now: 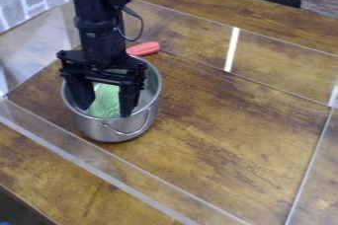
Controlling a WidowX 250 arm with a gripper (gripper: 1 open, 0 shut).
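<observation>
A steel pot with a wire handle stands on the wooden table at the left of the camera view. Inside it is a pale green oblong item, largely covered by the black gripper, which is lowered into the pot with its fingers open around or over that item. Whether they touch it cannot be told. A red object lies behind the pot.
The wooden table is clear to the right. Transparent panels or sheeting run along the left and front edges.
</observation>
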